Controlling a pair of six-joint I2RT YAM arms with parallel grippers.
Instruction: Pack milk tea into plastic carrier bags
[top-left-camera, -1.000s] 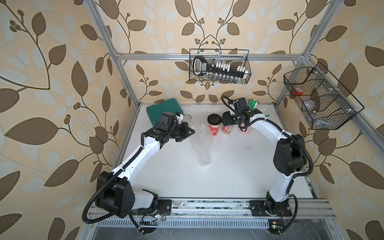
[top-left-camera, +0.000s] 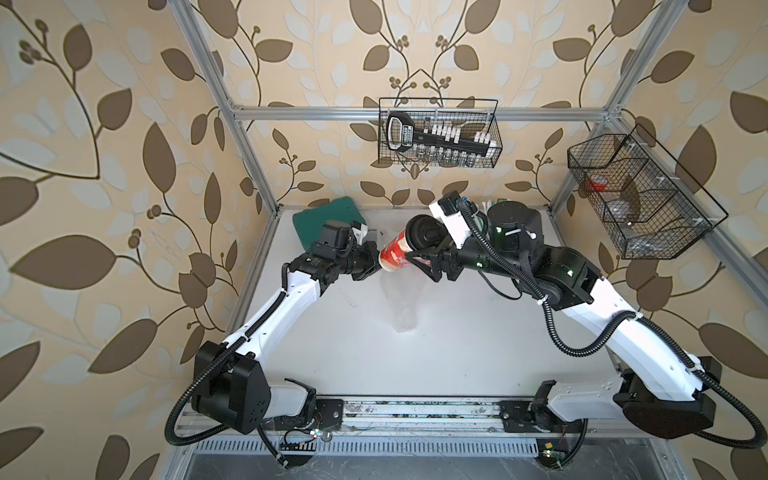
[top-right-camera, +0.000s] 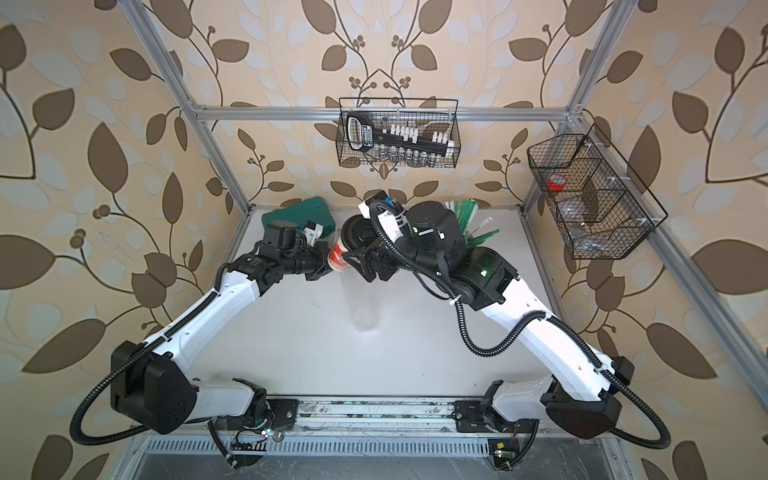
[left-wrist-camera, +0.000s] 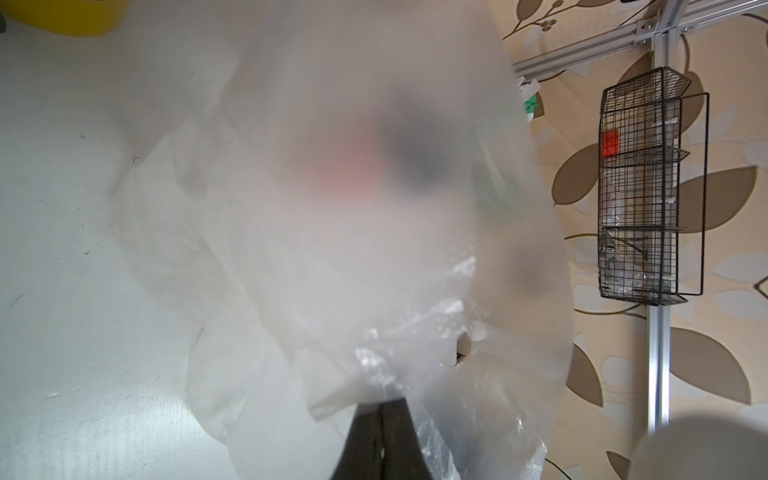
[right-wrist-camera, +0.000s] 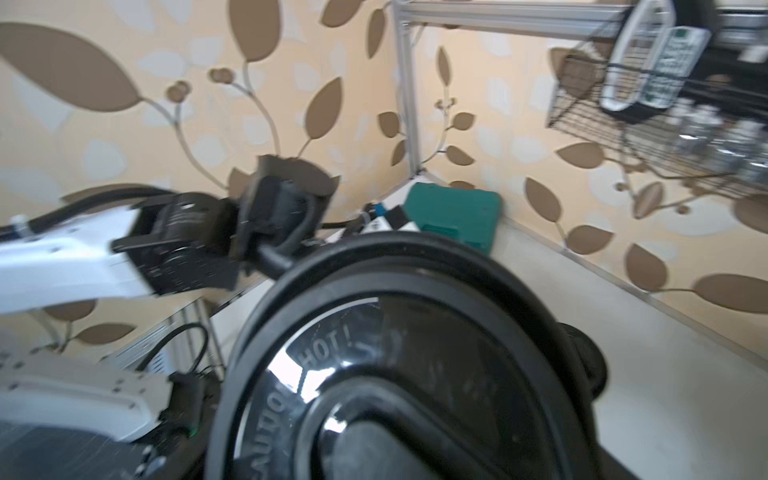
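Note:
A clear plastic bag hangs from my left gripper, whose fingers are shut on its film. Its thin folds fill most of the left wrist view. A red-and-white cup with a black lid is in my right gripper, tilted and raised above the table, its base pointing left toward the left gripper. Through the film, a blurred red and dark shape shows. Whether the cup's base is inside the bag's mouth I cannot tell. In the right wrist view, another black round edge shows past the lid.
A green case lies at the back left. Green straws stand at the back right. Wire baskets hang on the back and right walls. The table's front half is clear.
My right gripper has carried the cup up and left from the back of the table, tilting it toward the bag. The left arm has stayed in place. The cups behind have become hidden.

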